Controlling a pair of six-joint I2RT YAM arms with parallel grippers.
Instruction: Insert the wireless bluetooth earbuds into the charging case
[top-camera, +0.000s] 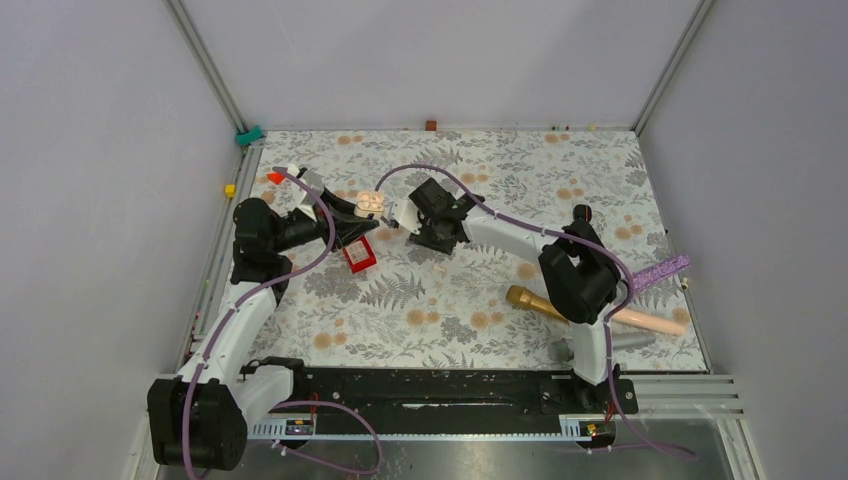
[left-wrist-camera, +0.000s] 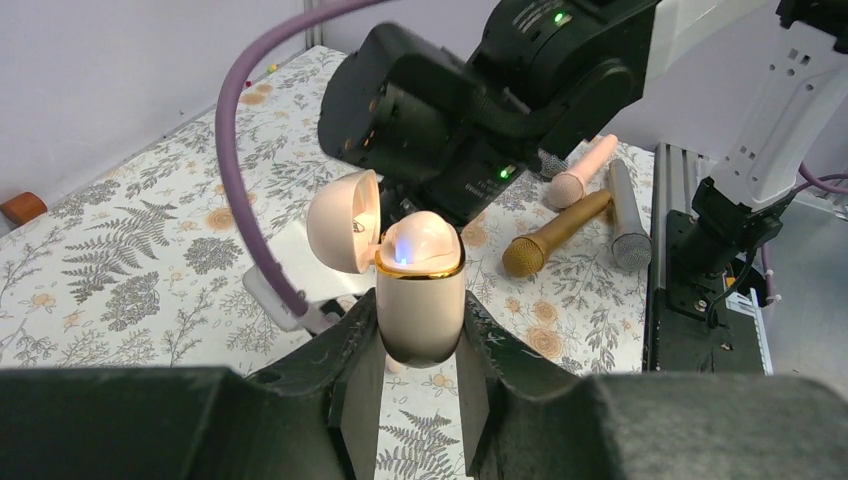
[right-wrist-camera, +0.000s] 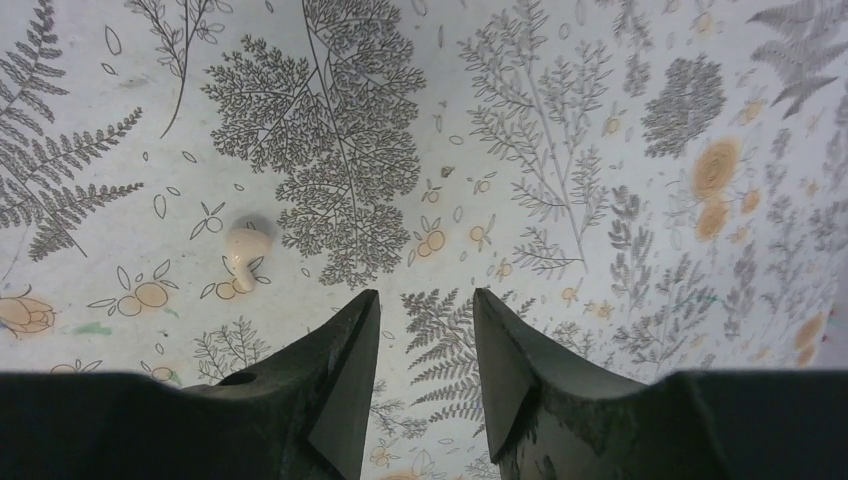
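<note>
My left gripper is shut on the cream charging case (left-wrist-camera: 420, 300), upright in the left wrist view with lid open and a blue light inside; it also shows in the top view (top-camera: 369, 203). A cream earbud (right-wrist-camera: 246, 250) lies on the patterned table in the right wrist view. My right gripper is above and to the right of the earbud, pointing down, fingers part open with only tablecloth visible between them. In the left wrist view the right arm's housing is behind the case.
A red open box (top-camera: 359, 265) sits below the left gripper. Gold (top-camera: 530, 302), pink and grey microphones and a purple glittery object (top-camera: 660, 272) lie at the right. The back and front middle of the table (top-camera: 470, 335) are mostly clear.
</note>
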